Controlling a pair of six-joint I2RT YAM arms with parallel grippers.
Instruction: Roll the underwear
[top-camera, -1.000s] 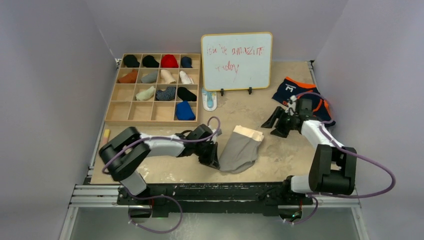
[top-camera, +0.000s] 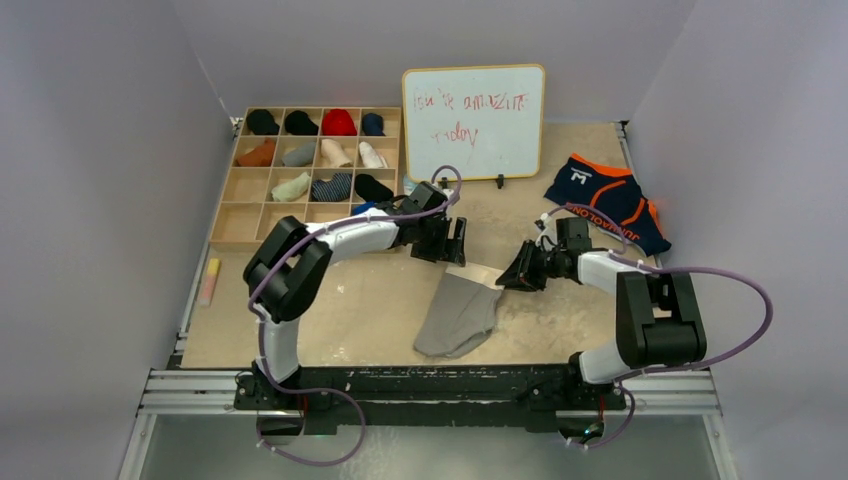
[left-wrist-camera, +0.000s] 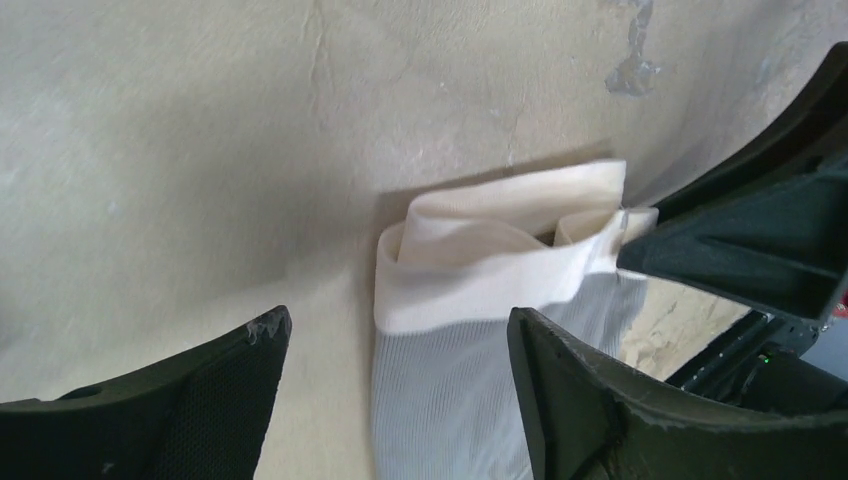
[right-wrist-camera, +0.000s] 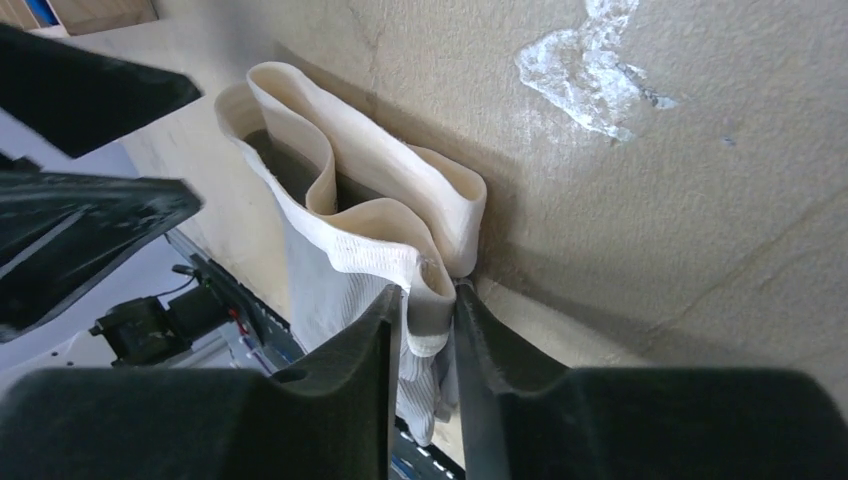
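The grey underwear lies folded long on the table, cream waistband toward the back. My left gripper hangs just above the waistband, fingers apart and empty; in the left wrist view the band sits between and beyond them. My right gripper is at the band's right corner; in the right wrist view its fingertips are close together around a folded bit of waistband, though whether they grip it is unclear.
A wooden compartment box with rolled garments is at the back left, a whiteboard at the back, and a navy-orange garment at the back right. The front left table is clear except for a pink-and-yellow stick near the left edge.
My left gripper has moved from the underwear's lower left up to above its waistband. My right gripper has moved down-left onto the band's corner. The underwear has shifted slightly left.
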